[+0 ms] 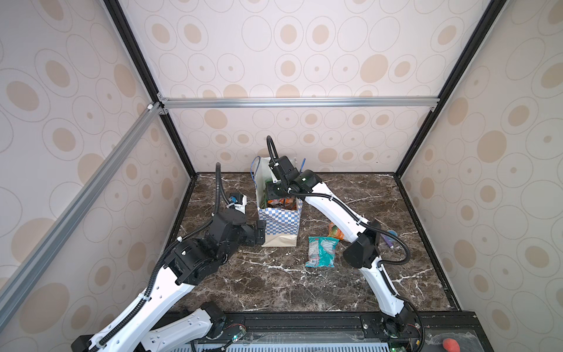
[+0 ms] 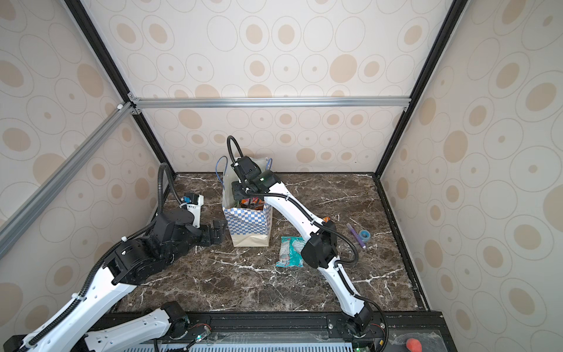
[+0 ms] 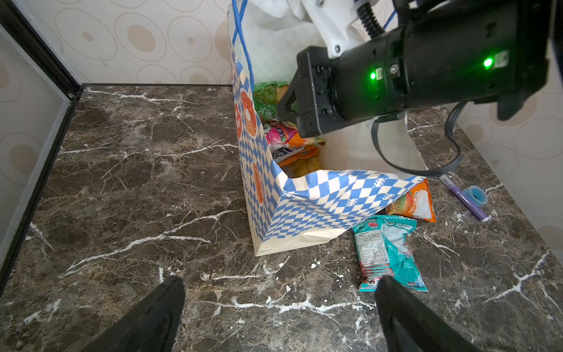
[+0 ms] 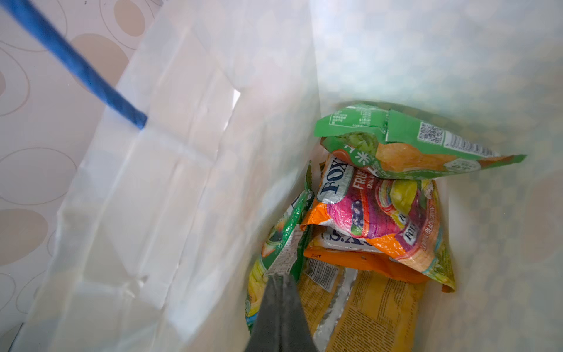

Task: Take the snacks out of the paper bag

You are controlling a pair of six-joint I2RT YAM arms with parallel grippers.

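Observation:
The blue-and-white checked paper bag (image 1: 279,221) stands upright with its mouth open. In the right wrist view, several packets lie inside it: a green packet (image 4: 404,140), a pink Fox's packet (image 4: 375,205), a yellow-brown packet (image 4: 375,311) and another green one (image 4: 281,249) against the wall. My right gripper is shut with nothing between its fingers, above the packets and apart from them. At the bag's left, my left gripper stands open and empty, its fingers spread wide over bare tabletop.
A teal packet (image 3: 387,252) and an orange packet (image 3: 415,202) lie right of the bag. Beyond them are a purple pen (image 3: 463,198) and a blue tape roll (image 3: 475,195). The tabletop (image 3: 135,176) left of the bag is clear. A blue handle (image 4: 76,58) rises from the bag's rim.

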